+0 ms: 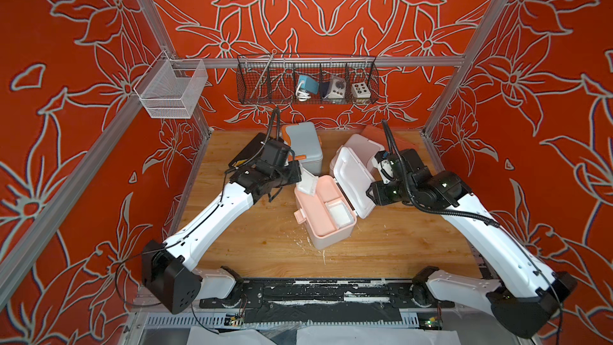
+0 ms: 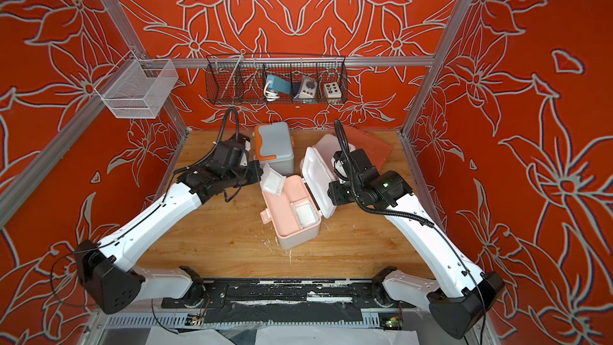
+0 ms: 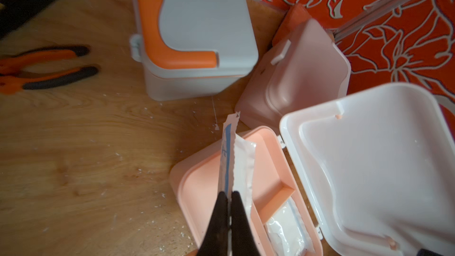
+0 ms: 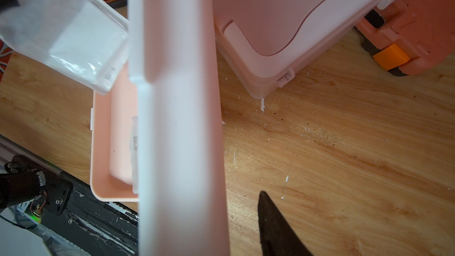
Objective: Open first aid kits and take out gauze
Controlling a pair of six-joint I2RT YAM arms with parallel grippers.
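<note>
The pink first aid kit lies open on the table, its white lid tilted up on the right. My left gripper is shut on a thin white gauze packet, held above the kit's far end. A blue stripe shows along the packet's edge. In the kit's small compartment is another white packet. My right gripper is at the lid's outer edge. In the right wrist view one finger shows beside the lid; the other is hidden behind it, and the lid stands between them.
Behind the kit stand a grey box with orange trim and a closed pink box. Orange-handled pliers and a black case lie at left. An orange case is at back right. The front table is clear.
</note>
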